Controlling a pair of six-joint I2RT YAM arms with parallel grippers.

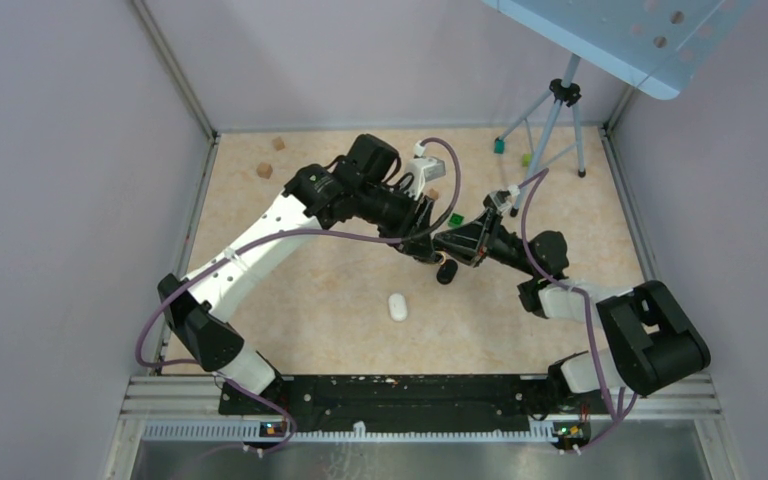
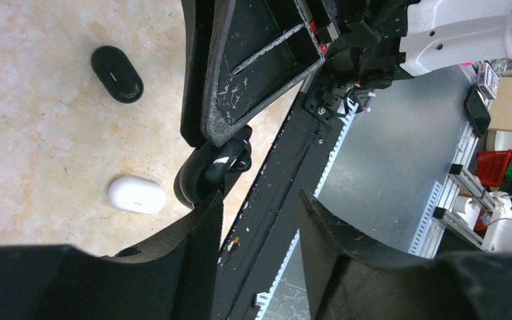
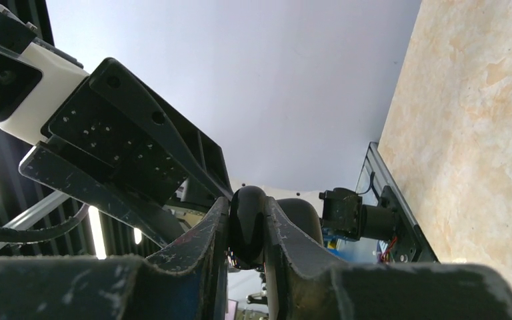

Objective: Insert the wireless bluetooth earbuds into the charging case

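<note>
A black charging case is held in the air in my right gripper, whose fingers close on it in the right wrist view. My left gripper is parted and faces the case from close by; in the top view it is over the case, largely hiding it. A black oval object [image 1: 447, 271] and a white oval object [image 1: 397, 307] lie on the table below. Whether an earbud is in the case I cannot tell.
Small wooden blocks [image 1: 264, 170] and green blocks [image 1: 456, 220] lie toward the back. A tripod [image 1: 558, 110] stands at the back right. The front of the table [image 1: 320, 340] is clear.
</note>
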